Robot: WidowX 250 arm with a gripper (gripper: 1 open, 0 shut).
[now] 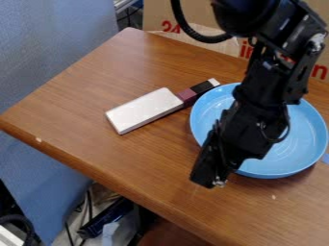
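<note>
My black gripper (213,173) points down near the front-left rim of a light blue plate (295,144), low over the wooden table (103,77); its fingers are too dark to tell whether they are open or shut. Left of the plate lies a flat silver-white slab (144,110), with a dark maroon piece (193,93) at its upper right end. The arm hides part of the plate.
A cardboard box (180,13) stands behind the table. The table's left edge borders a blue-grey surface (45,67), with cables and clutter (103,221) below the front-left edge. The table's left part is clear.
</note>
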